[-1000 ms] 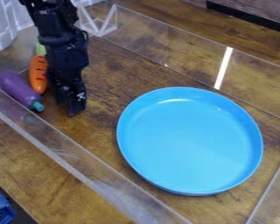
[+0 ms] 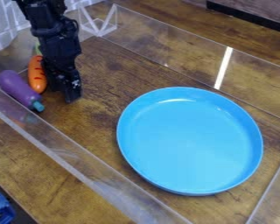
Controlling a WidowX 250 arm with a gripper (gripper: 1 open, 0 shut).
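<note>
The black gripper (image 2: pixel 59 80) is low over the wooden board at the upper left, just right of an orange carrot (image 2: pixel 36 73). A purple eggplant (image 2: pixel 18 89) lies left of and below it, against the clear tray wall. Whether the fingers are open or shut on anything is too dark and small to tell.
A large blue plate (image 2: pixel 189 140) fills the right middle of the wooden surface. Clear plastic walls border the area at left and upper right. Free wood lies between the gripper and the plate and at the lower left.
The gripper has shifted slightly up and left, closer to the carrot. The carrot and eggplant look nearly unmoved.
</note>
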